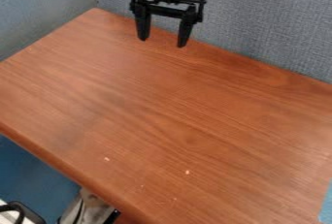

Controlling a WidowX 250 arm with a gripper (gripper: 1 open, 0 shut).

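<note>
My black gripper [162, 37] hangs at the top centre of the camera view, over the back part of a bare wooden table [165, 131]. Its two fingers point down and stand wide apart, open, with nothing between them.
The tabletop is clear apart from a few small light specks. Grey fabric partitions [266, 24] stand behind and to the left. At the lower left, below the table's edge, are a blue surface [33, 177] and some dark cables.
</note>
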